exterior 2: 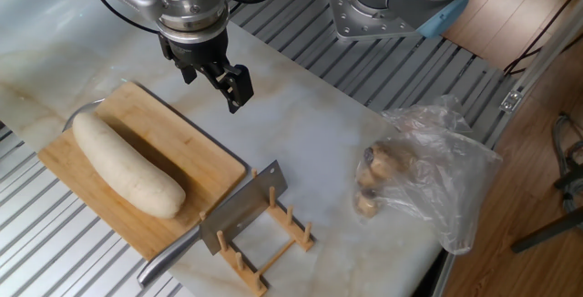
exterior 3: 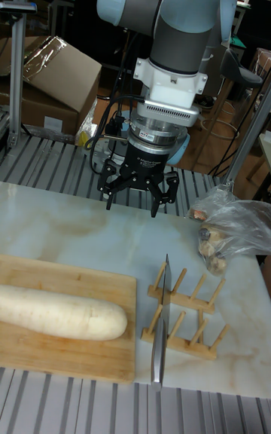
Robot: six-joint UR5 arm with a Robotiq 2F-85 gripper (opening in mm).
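Note:
My gripper (exterior 3: 132, 207) hangs above the marble-look sheet, its fingers spread apart and nothing between them. In exterior view 2 it appears up and to the right of a wooden cutting board (exterior 2: 187, 142). A long white radish (exterior 2: 127, 165) lies along that board. Beside the board a cleaver (exterior 2: 241, 210) stands on edge between the pegs of a wooden rack (exterior 2: 290, 233). The cleaver's metal handle (exterior 2: 169, 255) sticks out toward the near edge, well away from my gripper.
A clear plastic bag (exterior 2: 446, 179) with brown lumpy pieces (exterior 2: 381, 169) in it lies right of the rack. The sheet (exterior 2: 305, 142) between my gripper and the bag is bare. My arm's base plate (exterior 2: 364, 15) stands at the back.

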